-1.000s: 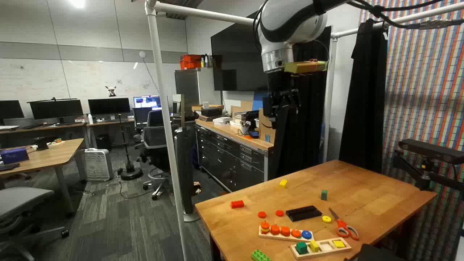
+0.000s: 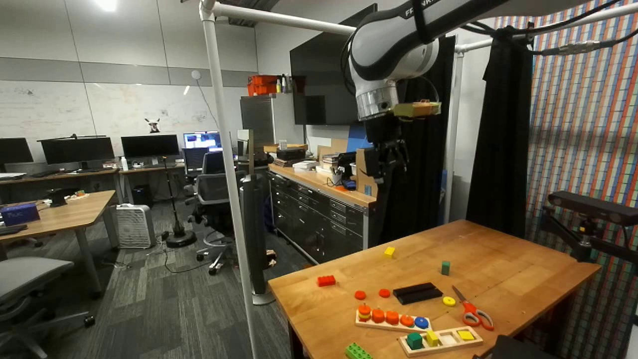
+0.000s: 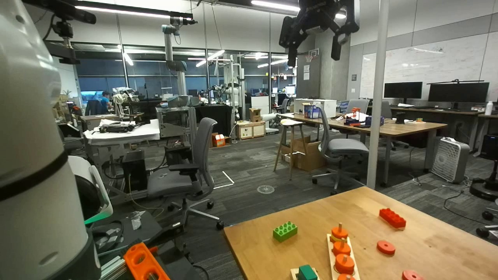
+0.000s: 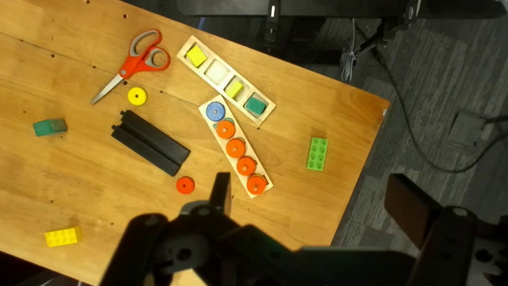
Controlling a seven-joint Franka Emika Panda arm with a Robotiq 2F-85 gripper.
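Note:
High above the wooden table, my gripper is open and its fingers are wide apart with nothing between them; in exterior view 2 the gripper (image 3: 317, 53) hangs at the top. Below lie a wooden peg board (image 4: 233, 119) with orange rings and a blue ring (image 4: 215, 111), and a slotted tray (image 4: 190, 62) holding yellow blocks and a green block (image 4: 255, 105). A green toy brick (image 4: 317, 154) lies near the table's edge. Loose on the table are a red ring (image 4: 185, 185), a yellow ring (image 4: 137, 96), a yellow brick (image 4: 63, 236), a dark green block (image 4: 50, 127) and a red brick (image 2: 326, 280).
Red-handled scissors (image 4: 134, 62) and a black grooved piece (image 4: 150, 143) lie on the table. A white pole (image 2: 230, 179) rises beside the table's left corner. The far part of the tabletop (image 2: 472, 239) is clear.
The arm and gripper have come down in exterior view 1. Everything on the table lies as before.

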